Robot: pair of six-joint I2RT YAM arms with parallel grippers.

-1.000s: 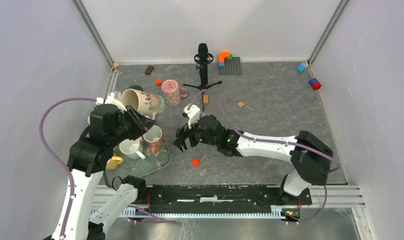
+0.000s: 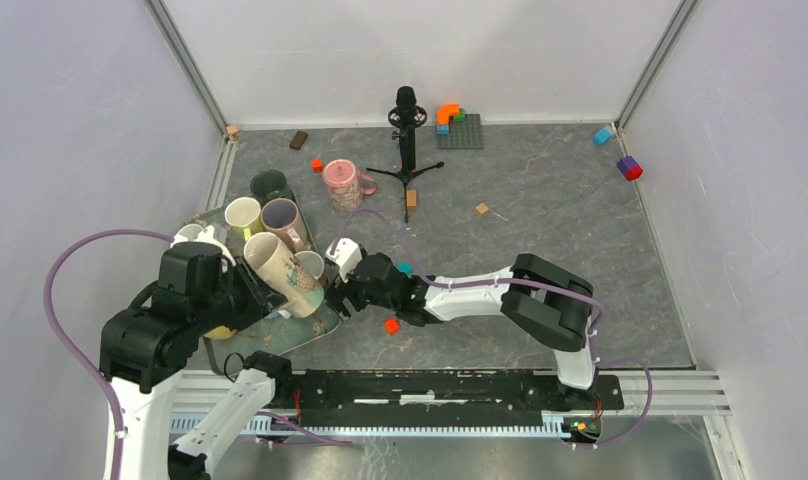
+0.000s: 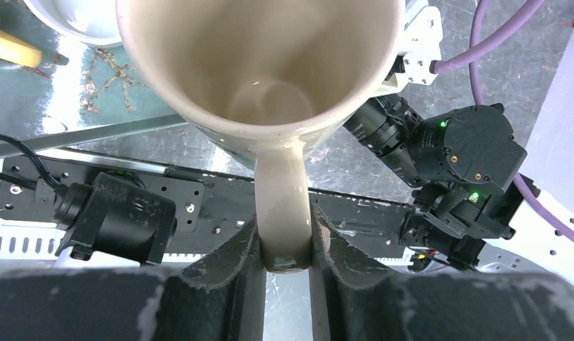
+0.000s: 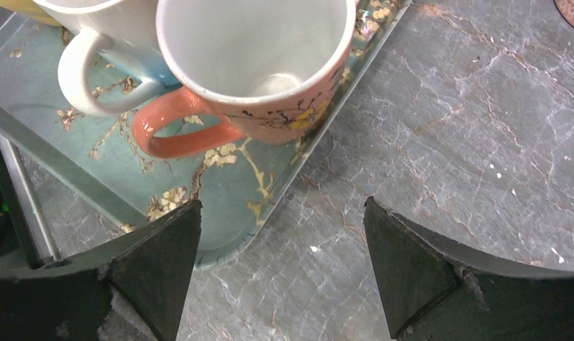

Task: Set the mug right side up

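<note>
A large cream mug with a printed pattern (image 2: 285, 270) hangs tilted on its side above the tray's front. My left gripper is shut on its handle; in the left wrist view its open mouth fills the upper middle. My right gripper stands open just right of that mug in the top view, over the tray's edge, with nothing between its fingers. In the right wrist view an orange mug (image 4: 284, 117) and a white mug (image 4: 106, 64) stand upright on the tray below it.
The green tray (image 2: 310, 330) holds several other mugs. A pink mug (image 2: 346, 190) stands behind it near a black stand (image 2: 407, 160). Small blocks lie about; the floor's right half is mostly clear apart from my right arm.
The held mug has moved toward the front of the tray and changed its angle. My right arm has moved left and toward the front, closer to that mug.
</note>
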